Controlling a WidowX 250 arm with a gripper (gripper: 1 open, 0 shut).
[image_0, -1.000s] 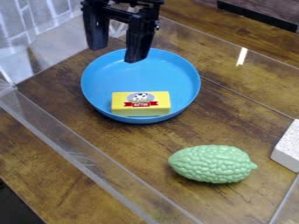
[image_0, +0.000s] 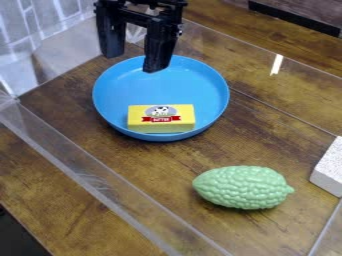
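The black gripper (image_0: 135, 50) hangs at the top of the view, over the back rim of a blue plate (image_0: 201, 95). Its two dark fingers point down and stand apart, with nothing visible between them. A yellow butter box (image_0: 160, 118) with a cow picture lies in the front part of the plate. A green bumpy fruit or vegetable (image_0: 243, 188) rests on the wooden surface at the lower right.
A white block (image_0: 330, 166) sits at the right edge. Clear plastic walls run along the left and right sides. Bare wood (image_0: 134, 210) is free at the lower left and right of the plate.
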